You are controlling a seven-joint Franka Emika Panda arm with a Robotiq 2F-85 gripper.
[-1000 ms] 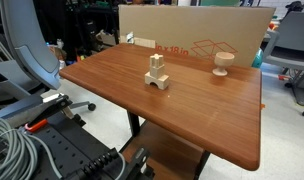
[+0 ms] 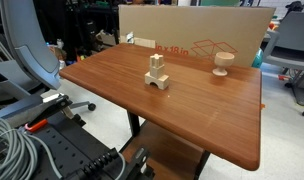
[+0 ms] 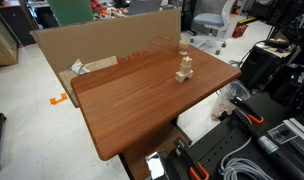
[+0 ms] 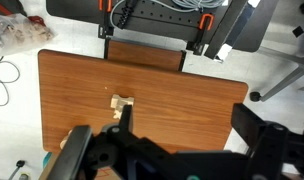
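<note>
A small stack of pale wooden blocks (image 2: 156, 76) stands on the brown table (image 2: 207, 113), near its middle in exterior view 1. The same block stack (image 3: 184, 70) shows towards the right of the table in exterior view 2. From above, the wrist view has the blocks (image 4: 121, 103) left of centre, close to the left dark finger. My gripper hangs high over the tabletop with its fingers wide apart, open and with nothing visible between them. A pale cup (image 2: 223, 63) rests at the table's back side. Neither exterior view shows the gripper.
A cardboard panel (image 2: 177, 28) stands along the table's back side. Coiled cables (image 2: 12, 150) lie on the black base (image 2: 77, 148) in front. Much of the tabletop is bare, and an office chair (image 3: 212, 20) stands beyond it.
</note>
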